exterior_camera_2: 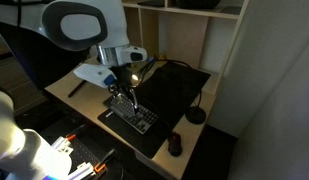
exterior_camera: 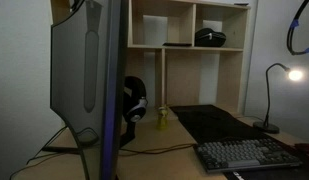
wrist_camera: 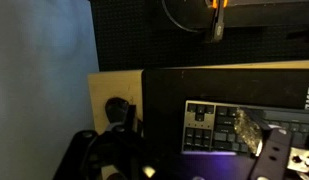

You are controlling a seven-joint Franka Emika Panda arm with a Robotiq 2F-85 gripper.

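My gripper stands open above the desk, its dark fingers (wrist_camera: 114,150) wide apart at the bottom of the wrist view. Nothing is held between them. Below lies a dark keyboard (wrist_camera: 199,128), partly covered by the right finger and a blurred brownish patch I cannot identify. A black mouse (wrist_camera: 117,108) rests on bare wood beside the black desk mat (wrist_camera: 162,100). In exterior view 2 the white arm (exterior_camera_2: 79,25) reaches over the keyboard (exterior_camera_2: 142,118), with the mouse (exterior_camera_2: 175,144) to the right.
A large dark monitor (exterior_camera: 86,80) blocks the left of exterior view 1. A lit lamp (exterior_camera: 268,95) stands on the right. By the shelf (exterior_camera: 164,60) are a yellow figure (exterior_camera: 163,115) and a black case (exterior_camera: 210,37) above. The mat behind the keyboard looks clear.
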